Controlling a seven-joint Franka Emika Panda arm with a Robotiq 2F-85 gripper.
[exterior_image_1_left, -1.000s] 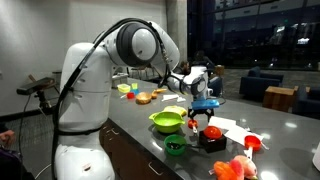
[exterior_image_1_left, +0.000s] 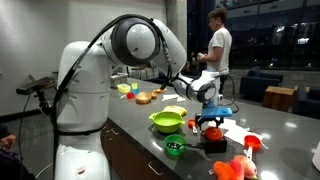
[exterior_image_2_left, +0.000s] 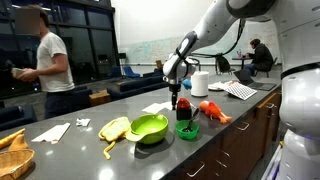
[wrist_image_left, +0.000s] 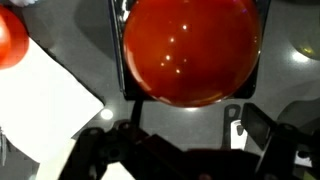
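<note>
A glossy red round object (wrist_image_left: 190, 50) fills the top middle of the wrist view, sitting in a black square box (exterior_image_1_left: 214, 146). My gripper is open, its dark fingers far apart at the lower left and right with table and a white handle between them. From the first exterior view, the gripper (exterior_image_1_left: 211, 119) hangs low over the red object (exterior_image_1_left: 212, 133). The second exterior view has the box (exterior_image_2_left: 188, 113) beside the green bowls; the exact gap between fingertips and red object cannot be told.
A large green bowl (exterior_image_1_left: 167, 122) and a smaller green bowl (exterior_image_1_left: 175, 145) stand left of the box. An orange-red plush toy (exterior_image_1_left: 236, 168) lies at the front right, and a red cup (exterior_image_1_left: 252, 142) behind it. White paper (wrist_image_left: 40, 100) lies flat nearby.
The gripper has come down and slightly right, closer over the red object. The box and bowls look unmoved. The person in the background has come into view.
</note>
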